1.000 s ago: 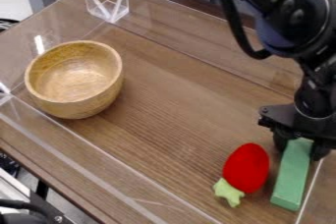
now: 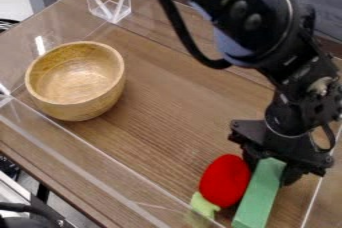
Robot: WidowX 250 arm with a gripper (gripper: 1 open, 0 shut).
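My gripper point(image 2: 278, 152) is low over the right front of the wooden table, shut on the top end of a green block point(image 2: 259, 200), which slants down toward the front edge. A red object with a pale green end point(image 2: 223, 180), like a toy vegetable, lies right beside the block on its left. The fingertips are partly dark against the block, so their exact grip is hard to see.
A wooden bowl point(image 2: 76, 77) sits at the left. A clear plastic holder point(image 2: 110, 2) stands at the back left. The middle of the table is clear.
My gripper and the green block have moved left. The red object has shifted left too and turned slightly, with the block now against it.
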